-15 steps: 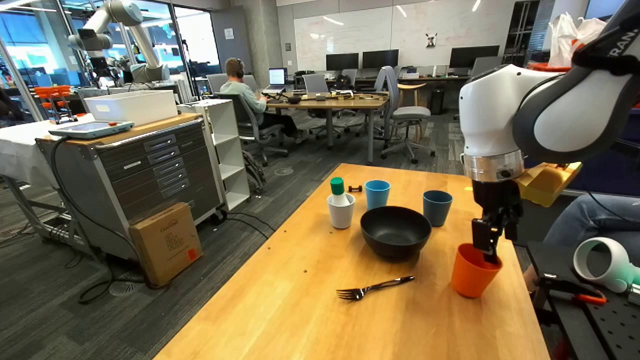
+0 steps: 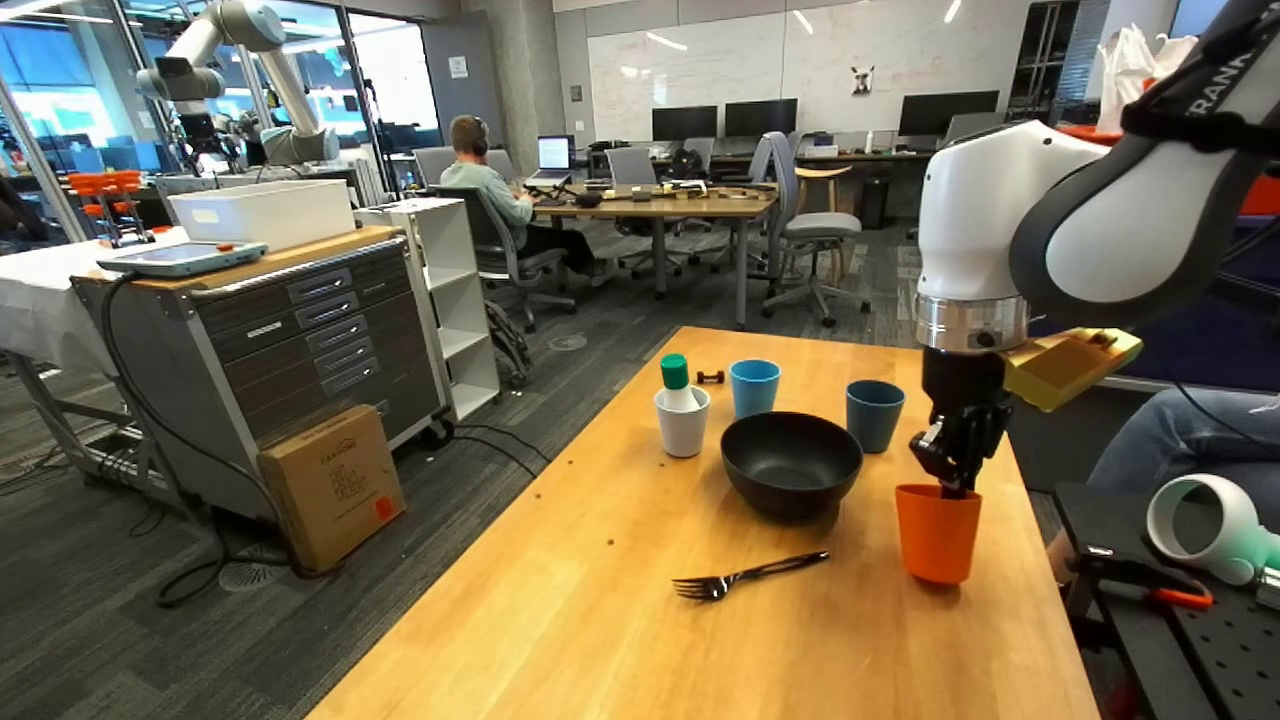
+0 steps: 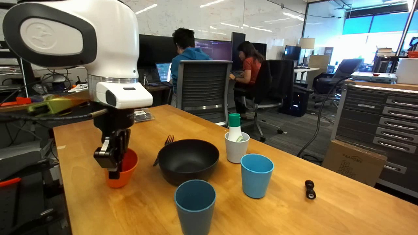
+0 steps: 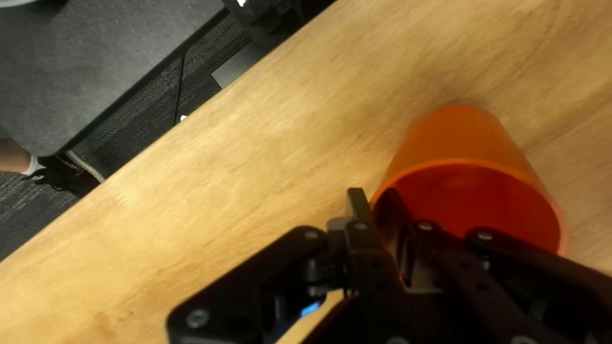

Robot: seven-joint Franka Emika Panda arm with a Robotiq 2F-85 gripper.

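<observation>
The orange cup (image 2: 938, 542) is near the right edge of the table, looking upright in exterior view 1 and tilted in exterior view 2. My gripper (image 2: 955, 490) points down and is shut on its rim. In the wrist view one of the fingers (image 4: 358, 204) lies outside the orange cup (image 4: 459, 134) and the other reaches inside, with the wall between them. The cup's interior shows red-orange and looks empty where visible. Its base touches the table.
A black bowl (image 2: 792, 466) stands near the cup, with a black fork (image 2: 750, 575) beside it. Beyond are a dark blue cup (image 3: 195, 209), a light blue cup (image 3: 256, 176), a small dumbbell (image 3: 310, 189) and a white cup (image 3: 236, 150) holding a green-capped bottle (image 3: 235, 127). The near tabletop is clear.
In exterior view 1 my gripper has shifted left along with the orange cup's rim. The cup leaned right before and now stands straighter. The other tabletop items have not moved.
</observation>
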